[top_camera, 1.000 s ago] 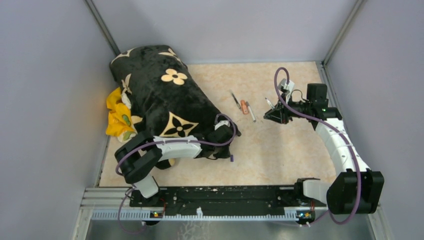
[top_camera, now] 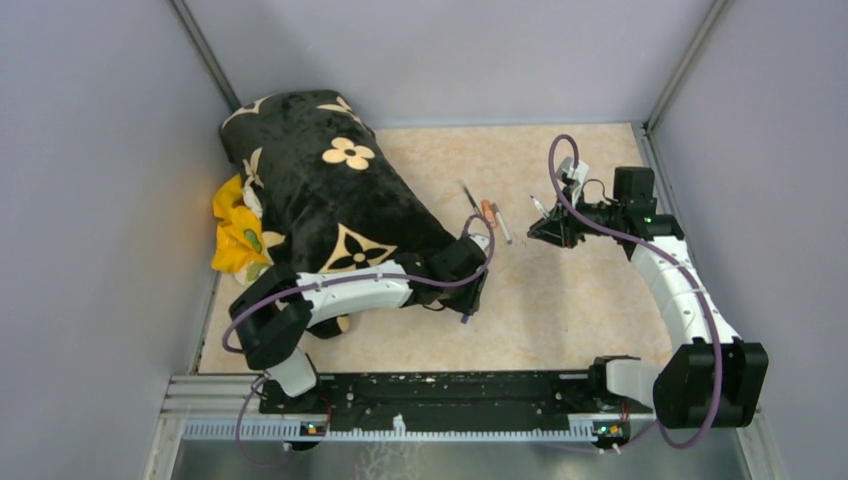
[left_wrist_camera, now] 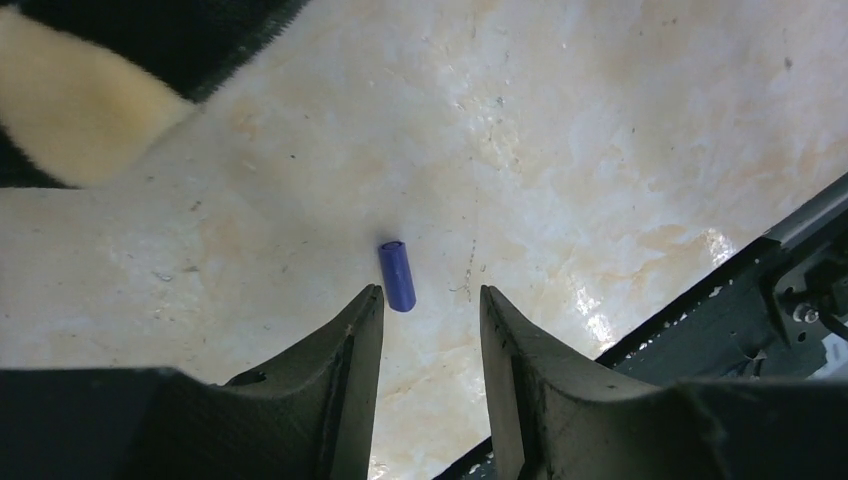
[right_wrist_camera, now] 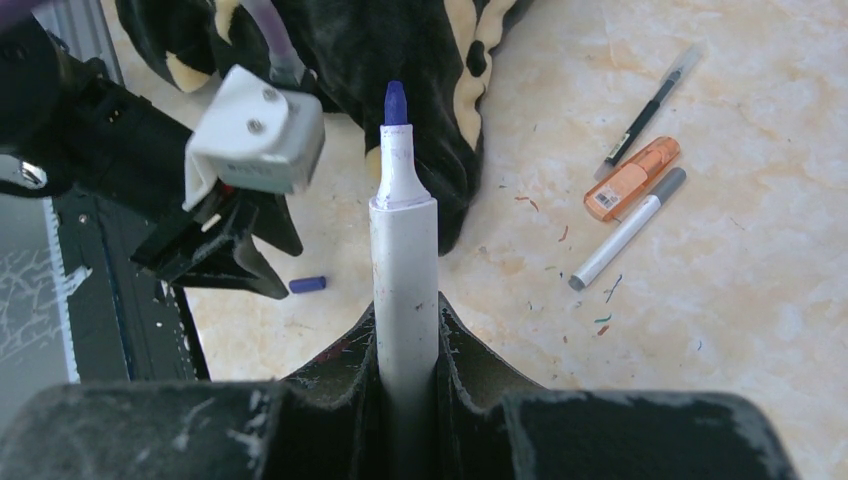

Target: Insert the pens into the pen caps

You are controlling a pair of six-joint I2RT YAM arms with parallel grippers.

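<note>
My right gripper is shut on a white marker [right_wrist_camera: 403, 250], held upright with its blue tip bare. My left gripper stands open above a small blue cap [left_wrist_camera: 397, 276], which lies on the table just beyond its fingers in the left wrist view. On the table between the arms lie a black pen [top_camera: 472, 202], an orange bottle-like item [top_camera: 488, 213] and a white marker with grey cap [top_camera: 502, 223].
A black plush blanket [top_camera: 300, 170] with yellow cloth [top_camera: 237, 230] beside it fills the left of the table. The right and front middle of the tabletop are mostly clear.
My left arm has moved to the right, its gripper now over the area of the blue cap, partly covering it in the top view. The right arm has not moved.
</note>
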